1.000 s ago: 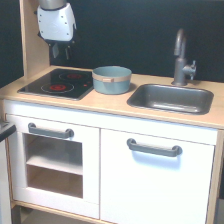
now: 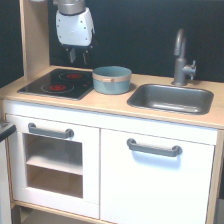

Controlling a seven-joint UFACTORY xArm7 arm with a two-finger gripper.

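A white robot arm with a dark gripper hangs over the black stovetop at the upper left of the toy kitchen, above and left of a grey-blue pot. The pot sits on the wooden counter just right of the stovetop. The gripper is small and dark against the dark backboard, and it is open.
A steel sink with a faucet occupies the right of the counter. Below are a white cabinet door and a windowed oven door. At the far left edge stands another white panel with a handle.
The arm and gripper have moved right and slightly down, toward the pot's side of the stovetop. The pot looks unmoved.
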